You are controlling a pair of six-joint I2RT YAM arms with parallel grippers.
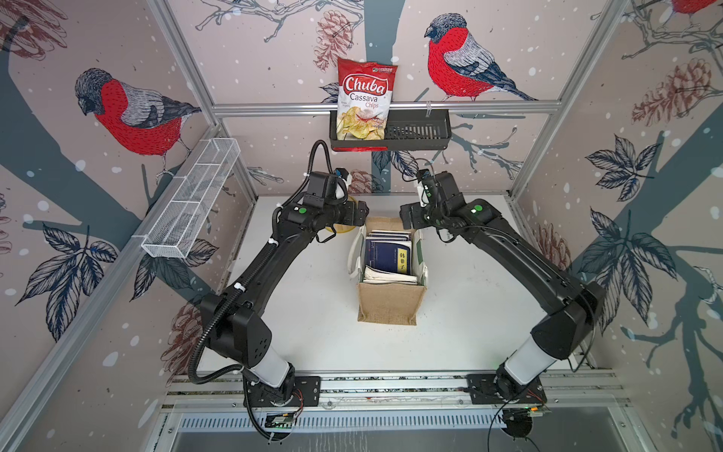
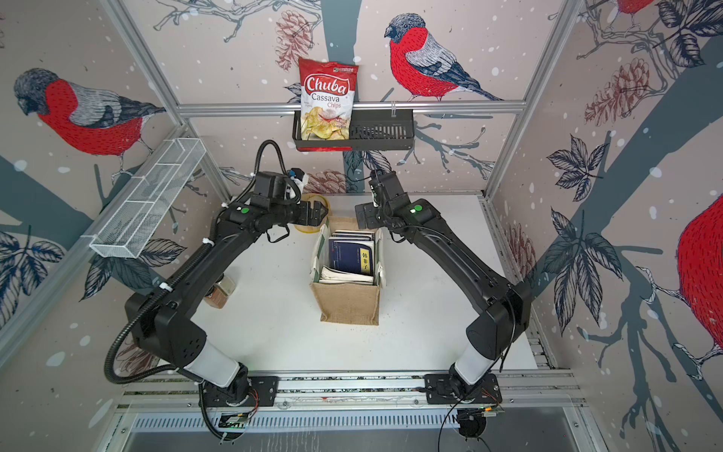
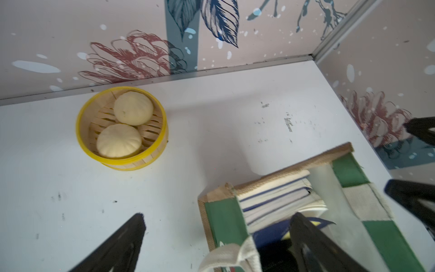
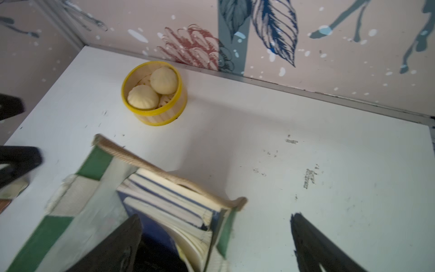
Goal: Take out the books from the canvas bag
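A tan canvas bag stands open-topped in the middle of the table. Inside it are several books, with a dark blue one bearing a yellow label in front of thinner pale-edged ones. A pale sheaf of books lies at the bag's near end. High over the bag's far left corner, my left gripper is open and empty. Facing it from the far right corner, my right gripper is also open with nothing between its fingers. In the left wrist view, one blurred finger overlaps the bag's opening; the books' lower parts are hidden.
A round yellow-rimmed steamer with two buns stands behind and left of the bag. A wire basket hangs on the left wall, and a dark shelf with a chip packet is at the back. Table space is clear on the right side only.
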